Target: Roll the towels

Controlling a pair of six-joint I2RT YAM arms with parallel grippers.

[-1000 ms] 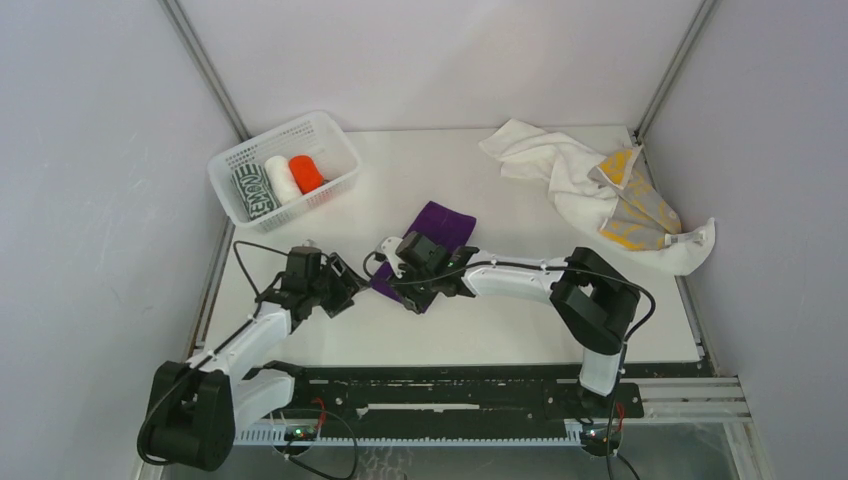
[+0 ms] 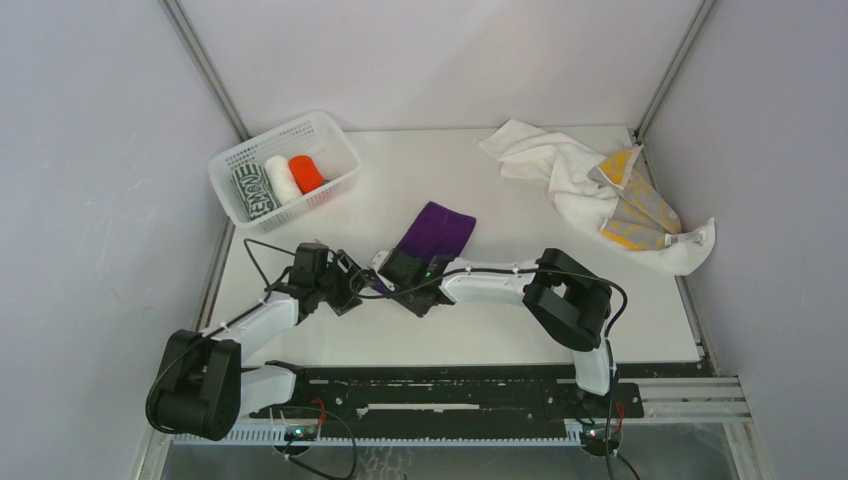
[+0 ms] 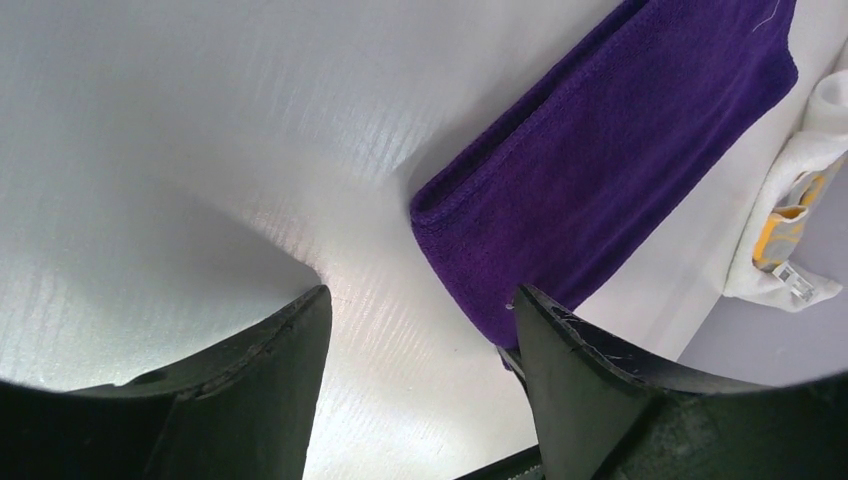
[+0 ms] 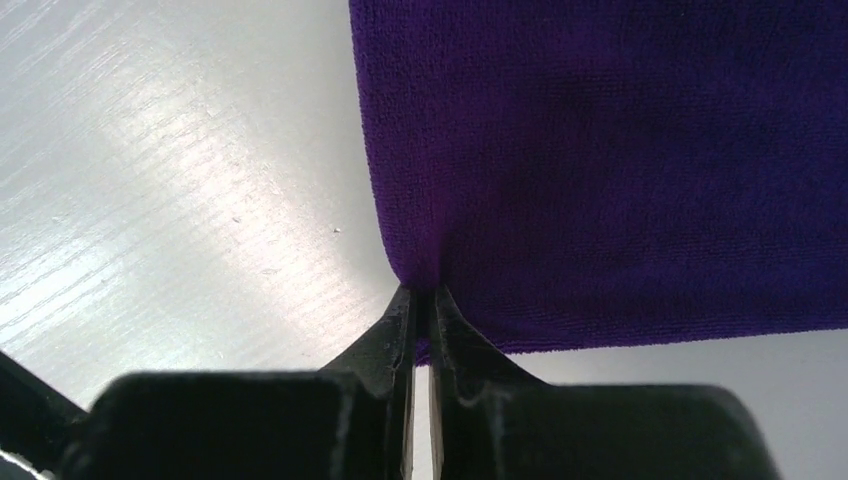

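The purple towel lies folded flat near the table's middle, its lower end partly covered by the right arm in the top view. In the left wrist view my left gripper is open, with bare table between its fingers; the near short edge of the towel lies just beyond, toward the right finger. My right gripper is shut, its tips at a corner of the towel. Cloth touches the fingertips, but whether any is pinched between them is hard to tell.
A white basket at the back left holds white, orange and patterned rolls. At the back right lies a crumpled white towel with a grey-yellow cloth. Both gripper ends are close together; the table's centre right is crossed by the right arm.
The right arm has shifted left and slightly down, toward the towel's lower left end. My left arm has moved slightly. The visible far end of the towel has stayed put.
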